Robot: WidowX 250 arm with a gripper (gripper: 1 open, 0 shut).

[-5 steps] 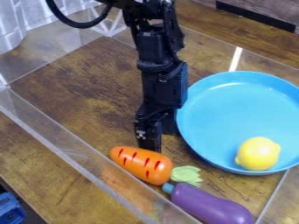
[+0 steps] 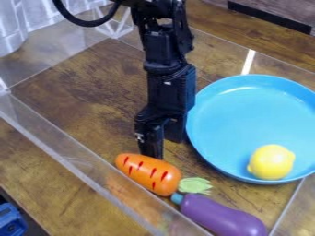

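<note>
My black gripper [image 2: 159, 135] points down at the middle of the wooden surface, just left of a blue plate and above an orange toy carrot [image 2: 147, 172]. Its fingers are dark and partly hidden, so their spread is unclear. A yellow lemon [image 2: 271, 161] rests on the blue plate [image 2: 244, 115]. A purple eggplant [image 2: 226, 218] with a green stem lies at the bottom right, beside the carrot.
A clear plastic wall [image 2: 62, 147] runs along the left and front of the work area. The wooden surface [image 2: 80, 97] left of the gripper is bare. A blue object [image 2: 9, 219] sits outside at the lower left.
My gripper has shifted very slightly to the left. The plate, lemon, carrot and eggplant look unchanged.
</note>
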